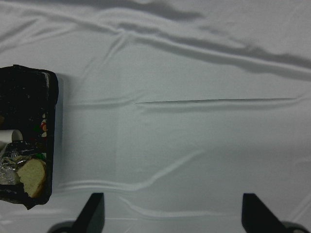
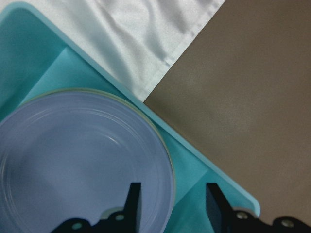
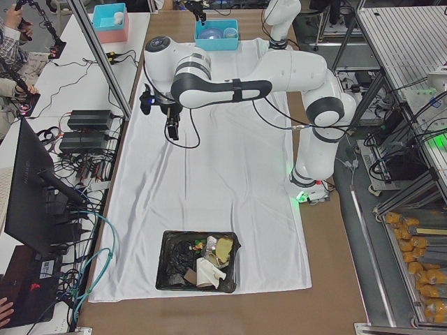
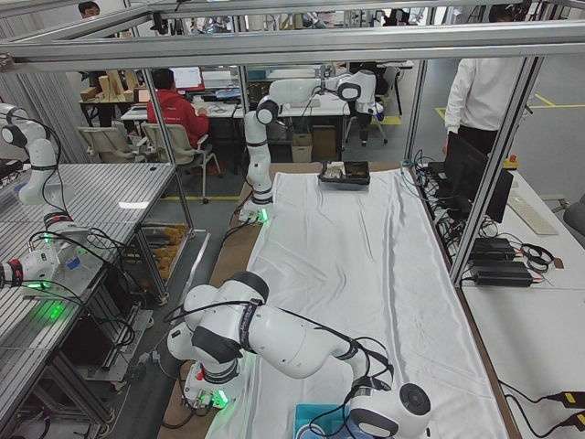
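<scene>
My left gripper stands open above the white cloth, empty. A black tray (image 3: 165,262) holding crumpled foil, a bread slice (image 1: 32,178), white paper and other scraps lies on the cloth, at the left of the left wrist view. At the far end in the camera left view, a turquoise bin (image 3: 216,43) holds a blue plate or lid (image 2: 77,155) and a smaller round item. My right gripper is open above this bin, its fingers over the blue round piece and the bin's side, with nothing visible held between them.
The white cloth (image 3: 209,188) between tray and bin is clear. A monitor (image 3: 31,195), cables and black boxes line one side; metal frame posts and a neighbouring metal bench (image 4: 110,201) stand around the table.
</scene>
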